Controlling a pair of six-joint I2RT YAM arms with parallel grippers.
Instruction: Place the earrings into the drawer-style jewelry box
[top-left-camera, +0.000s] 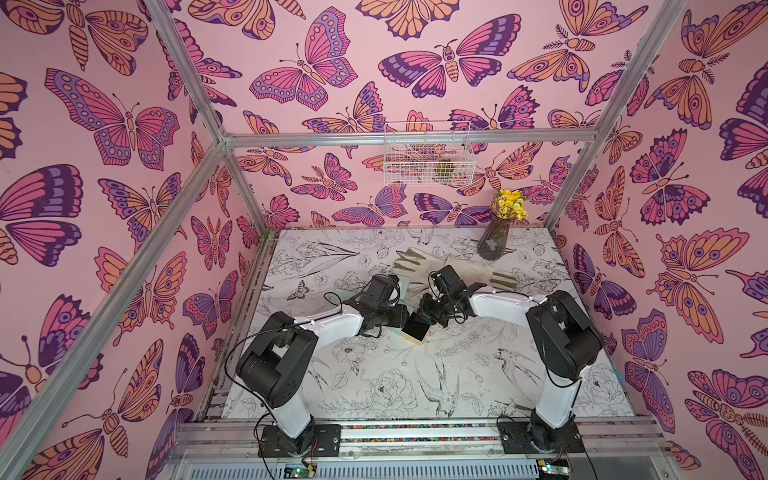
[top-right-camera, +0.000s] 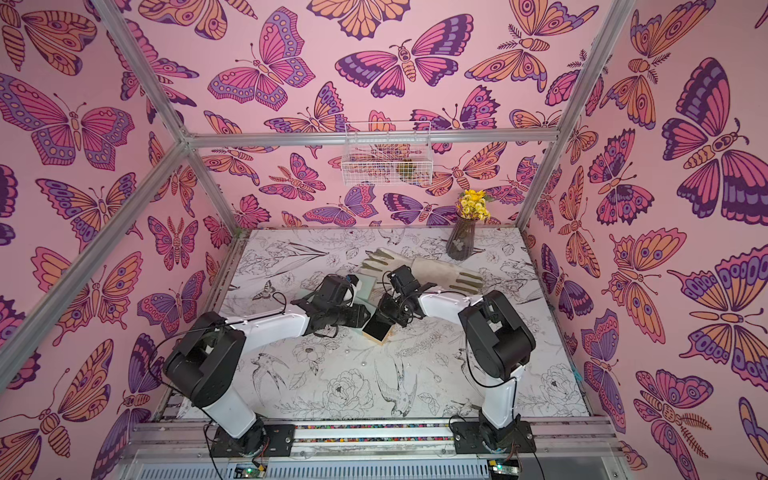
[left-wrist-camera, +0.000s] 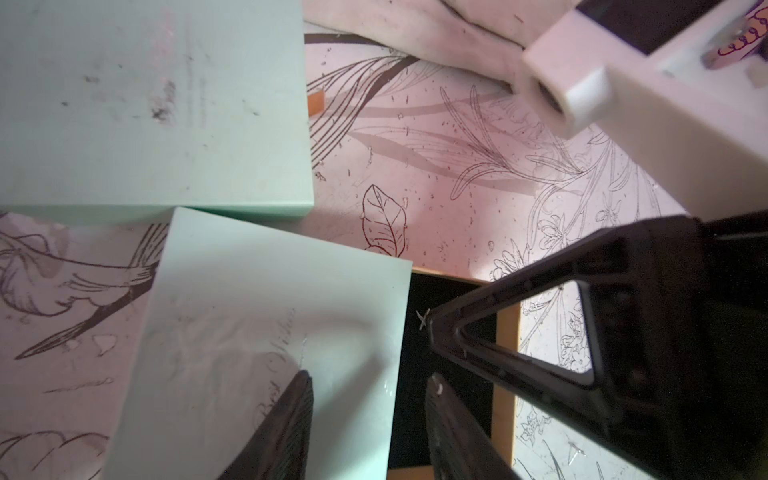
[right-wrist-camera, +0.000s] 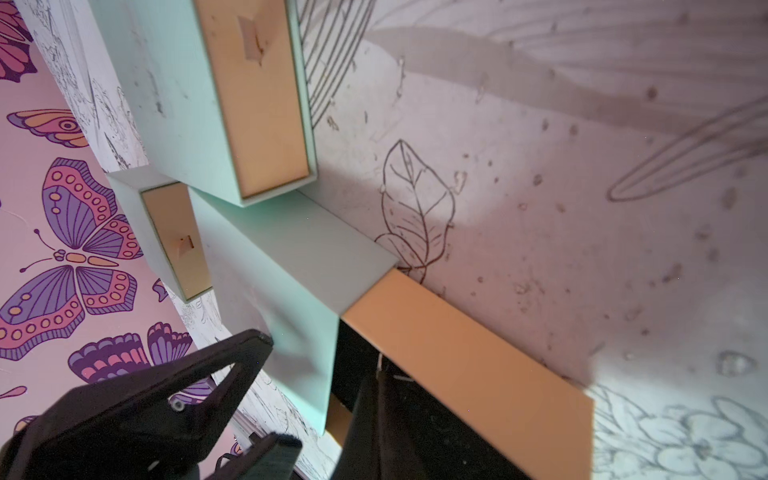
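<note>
The mint jewelry box (left-wrist-camera: 272, 336) lies with its drawer (right-wrist-camera: 480, 376) pulled out, showing a black lining inside tan walls. Thin pale wires, apparently an earring (left-wrist-camera: 422, 319), show over the lining at my right gripper's tip in both wrist views. My right gripper is shut and points down into the drawer; whether the wires are pinched or merely beside its tips is unclear. Above the box, my left gripper has its fingers visibly apart, one over the mint cover and one over the drawer. What contact they make is hidden.
A second mint box (left-wrist-camera: 152, 104) touches or nearly touches the far side of this one; another small box (right-wrist-camera: 172, 232) lies beyond. Behind sit a beige cloth with green ends (top-left-camera: 500, 280) and a vase of yellow flowers (top-left-camera: 496, 232). The front table is clear.
</note>
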